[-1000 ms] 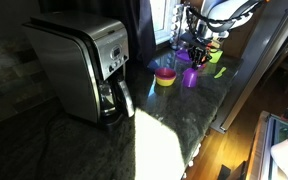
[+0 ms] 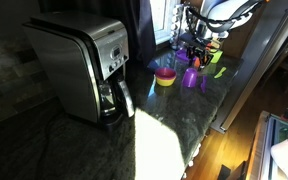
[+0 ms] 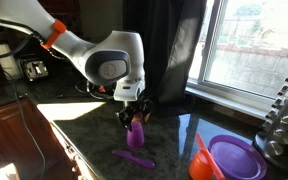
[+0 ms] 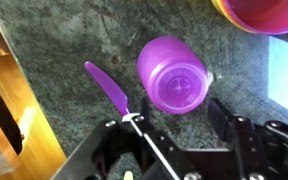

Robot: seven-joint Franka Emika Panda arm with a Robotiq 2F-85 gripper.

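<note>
A purple cup stands on the dark counter, its round end facing the wrist camera. My gripper is partly open; its dark fingers show on either side of the cup's near end, and no contact can be made out. In exterior view 2 the gripper hangs just above the purple cup. A purple knife lies flat to the left of the cup in the wrist view. Exterior view 1 shows the cup below the arm at the far end of the counter.
Stacked colored bowls sit close to the cup. Beyond it are a purple plate and an orange cup. A coffee maker occupies the near counter. The counter's edge borders a wooden floor.
The gripper has opened above the cup, and a red-orange item behind it shows more clearly now. The cup and bowls appear to be in the same places.
</note>
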